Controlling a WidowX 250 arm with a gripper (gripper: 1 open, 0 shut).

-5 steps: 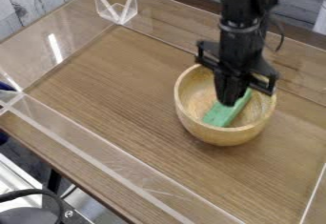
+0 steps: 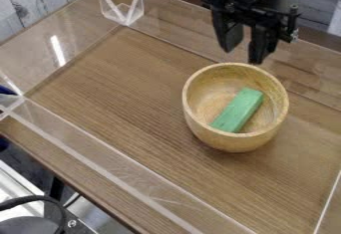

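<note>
A tan round bowl sits on the wooden table, right of centre, with a green oblong block lying inside it. Above the bowl, at the top of the camera view, my dark gripper stands open, its fingers clear of the bowl and the block, with nothing seen between them.
A clear plastic piece stands at the back left. Black cables lie at the lower left corner. The left and front of the wooden table are free.
My gripper has moved up and back, away from over the bowl, uncovering the green block inside it.
</note>
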